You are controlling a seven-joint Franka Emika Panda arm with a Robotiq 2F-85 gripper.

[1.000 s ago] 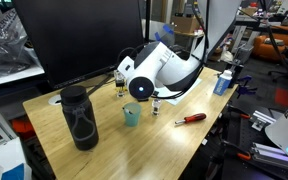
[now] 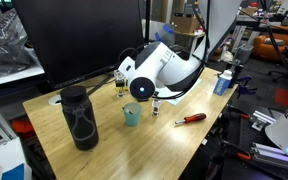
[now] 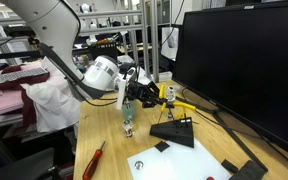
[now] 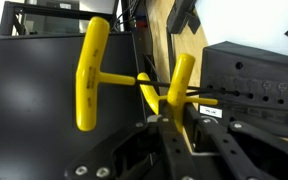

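Observation:
Yellow T-handled hex keys (image 4: 91,75) show large in the wrist view, one reaching across towards a black holder (image 4: 259,85) with a row of holes. My gripper is shut on another yellow handle (image 4: 180,80), which runs down between its fingers. From the second exterior view, the yellow handles (image 3: 185,104) are beside the gripper, above and behind the black holder (image 3: 172,132) on the table. Whether the held key's shaft is still in the holder cannot be told.
A red-handled screwdriver (image 2: 190,119) lies near the table's front. A teal mug (image 2: 132,114) and a black cylinder (image 2: 79,117) stand to the left. White paper (image 3: 169,163) lies before the holder, and a large monitor (image 3: 246,65) rises behind.

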